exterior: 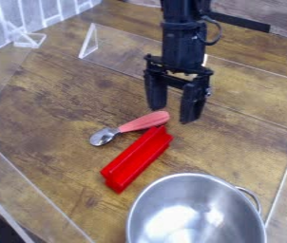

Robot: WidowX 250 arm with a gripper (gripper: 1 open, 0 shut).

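Note:
My black gripper (176,102) hangs over the middle of the wooden table, fingers apart and empty, a little above and right of a spoon with a pink handle (143,122). The spoon's metal head (103,136) points left. Just below it lies a long red block or holder (136,159), set diagonally. A large metal bowl (195,216) with a side handle sits at the bottom right, partly out of frame.
Clear barriers (89,40) and a white slatted edge (9,21) border the table at the back and sides. The wooden surface to the left and right of the gripper is clear.

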